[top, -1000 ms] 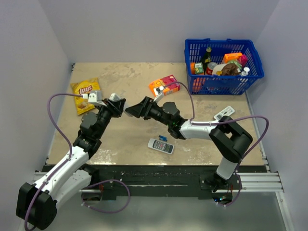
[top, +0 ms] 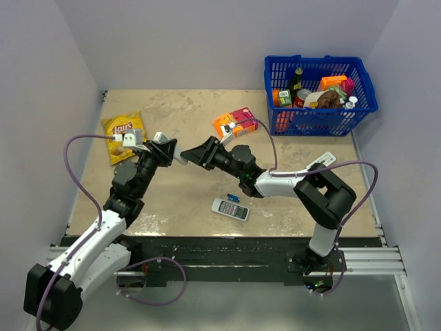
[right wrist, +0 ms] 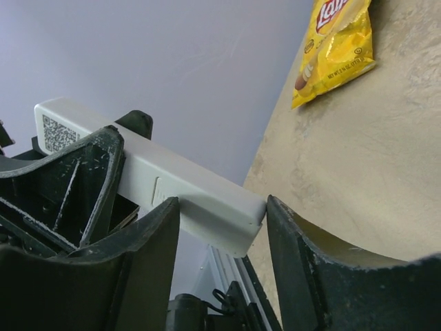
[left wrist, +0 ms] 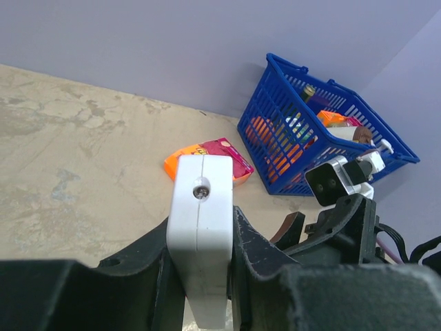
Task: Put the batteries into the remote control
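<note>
A white remote control (left wrist: 200, 214) is clamped in my left gripper (top: 169, 150), raised above the table; its narrow end with a small round hole faces the left wrist camera. The right wrist view shows the long side of this remote (right wrist: 200, 186), with a panel seam near its free end. My right gripper has its fingers parted around that end, one fingertip (right wrist: 274, 207) at its corner; whether they press on it is unclear. Blue batteries (top: 233, 198) lie on the table, beside a second remote (top: 230, 209) with dark keys.
A third, white remote (top: 322, 160) lies at the right, behind the right arm. At the back stand a blue basket (top: 313, 123) of groceries and a red-orange packet (top: 234, 121). A yellow chip bag (top: 124, 131) lies at the left. The table's front middle holds the second remote and the blue batteries.
My right gripper's fingers have spread apart near the held remote's end, and the right arm's elbow has shifted slightly. The left arm and the things on the table look almost unchanged.
</note>
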